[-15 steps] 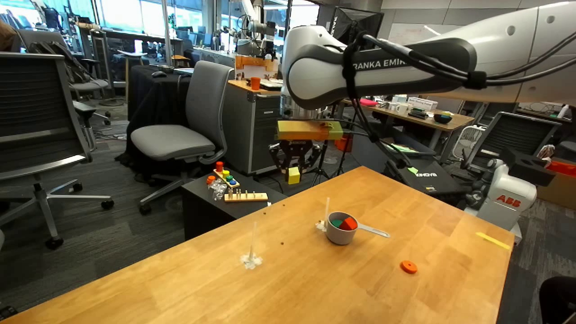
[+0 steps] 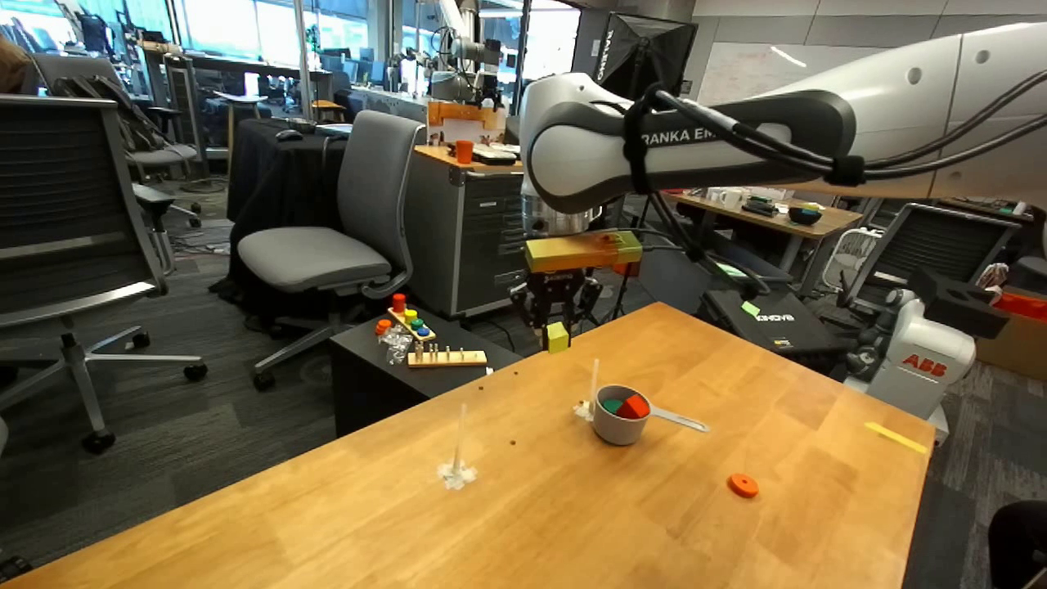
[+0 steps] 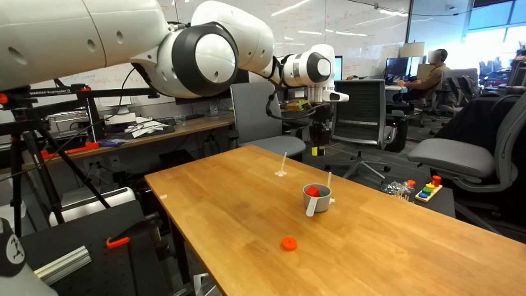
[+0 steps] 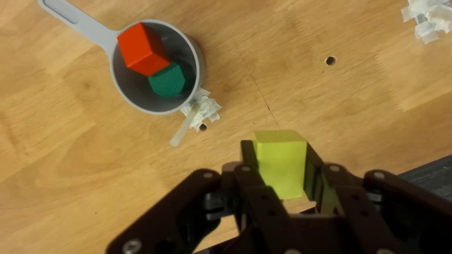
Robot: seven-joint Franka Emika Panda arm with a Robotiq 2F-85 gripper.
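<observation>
A yellow block (image 4: 281, 167) is pinched between both fingers of my gripper (image 2: 557, 338), which is shut on it. The block hangs above the table's far edge in exterior view 1, apart from the tabletop. On the table stands a grey measuring cup (image 4: 198, 63) with a long handle. Inside it lie a red block (image 4: 142, 50) and a green block (image 4: 167, 80), the red one partly over the green. In the wrist view the cup is up and to the left of my gripper. An orange disc (image 3: 289, 243) lies flat on the wood by itself.
A thin upright stick (image 2: 594, 381) is taped down right beside the cup; a second stick (image 2: 459, 438) stands farther along the table (image 2: 324, 520). Peg toys (image 2: 447, 358) sit on a low black stand beyond the edge. Much of the tabletop is clear.
Holding the yellow block throughout, my gripper has moved right and slightly down in exterior view 1. The cup, its blocks and the disc have stayed put.
</observation>
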